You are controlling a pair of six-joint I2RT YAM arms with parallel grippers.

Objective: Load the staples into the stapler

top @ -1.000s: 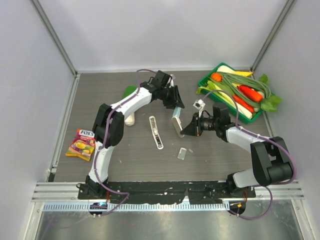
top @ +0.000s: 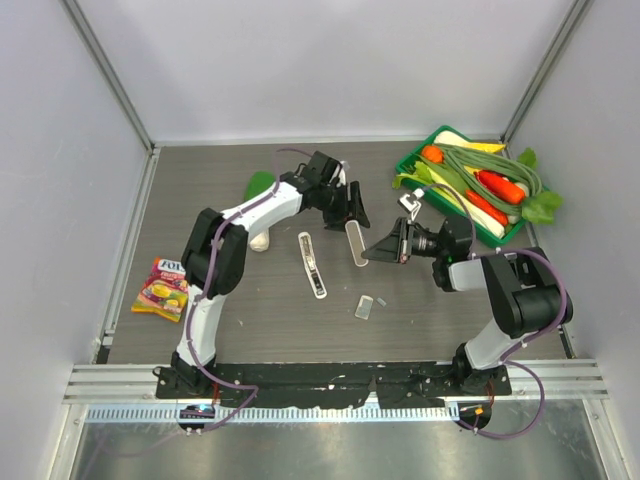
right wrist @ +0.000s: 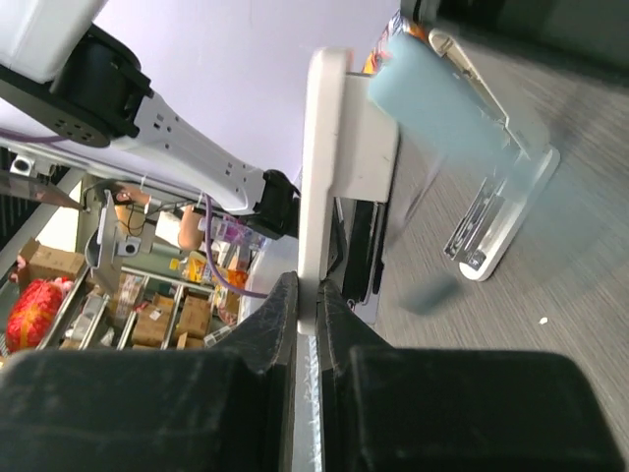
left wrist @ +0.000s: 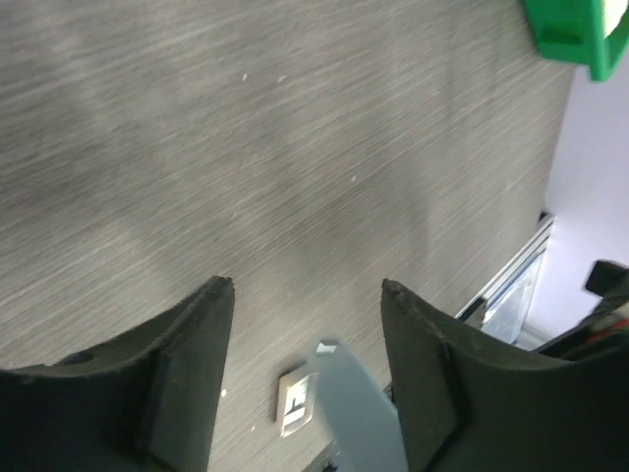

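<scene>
My right gripper [top: 372, 255] is shut on one end of a white stapler piece [top: 355, 243]; in the right wrist view this piece [right wrist: 319, 177] rises upright from the fingertips, with dark metal beneath its white shell. At its other end, my left gripper [top: 353, 207] has its fingers spread apart. In the left wrist view a pale bluish end [left wrist: 359, 408] shows low between those fingers, not visibly pinched. On the table left of it lies a second long white stapler piece [top: 312, 265] with a metal channel. A small clear box [top: 364, 307] lies nearer the front, beside a tiny silver strip [top: 381, 301].
A green basket of vegetables [top: 415, 155] stands at the back right. A snack bag [top: 162, 288] lies at the left, and a white and green vegetable [top: 259, 241] sits behind the left arm. The front middle of the table is mostly clear.
My left gripper's fingers have spread from the bluish end they were closed around. The right arm has shifted, its wrist turned, still gripping the stapler piece, which has tilted slightly.
</scene>
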